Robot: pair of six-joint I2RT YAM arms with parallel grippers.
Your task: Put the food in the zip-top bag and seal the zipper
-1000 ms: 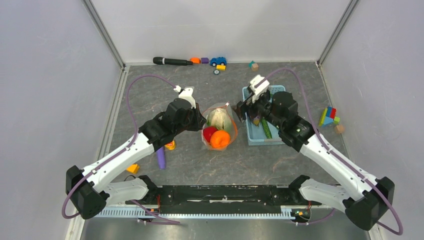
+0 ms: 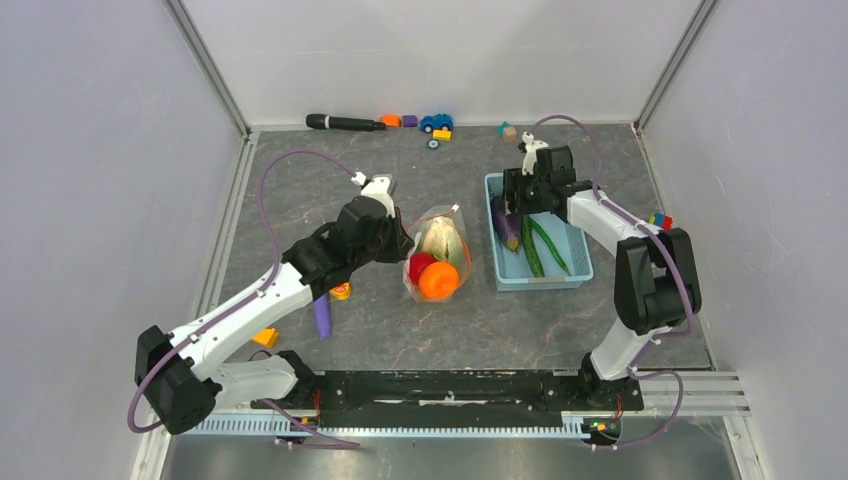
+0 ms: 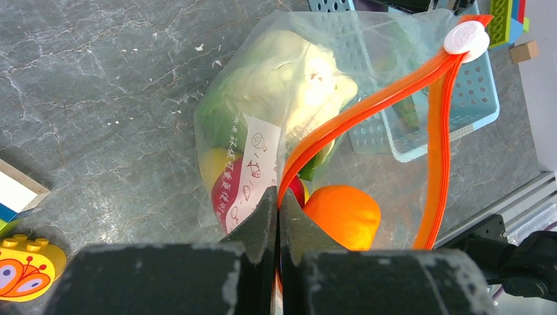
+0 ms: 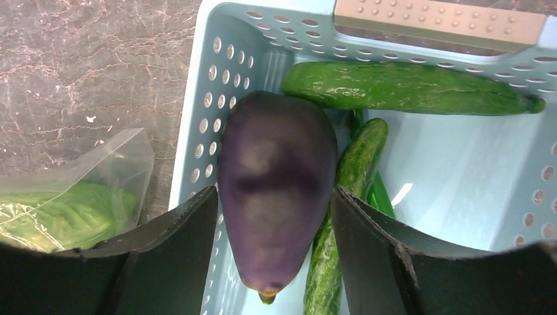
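Note:
The clear zip bag (image 2: pixel 437 254) with orange zipper (image 3: pixel 435 164) holds pale leafy cabbage (image 3: pixel 304 79), a red item and an orange one (image 3: pixel 343 216). My left gripper is shut on the bag's rim. In the blue basket (image 2: pixel 540 284) are an eggplant (image 4: pixel 276 184) and green cucumbers (image 4: pixel 410 87), plus a thinner green vegetable partly hidden. My right gripper is part open above the eggplant, its fingers apart with nothing held.
Toys and a microphone (image 2: pixel 340 122) line the back. A yellow toy (image 3: pixel 29 269) and purple cylinder (image 2: pixel 322 317) lie left of the bag. Bare counter shows in front.
My right arm has swung back and right, from beside the bag to over the basket's back part. My left gripper has barely moved.

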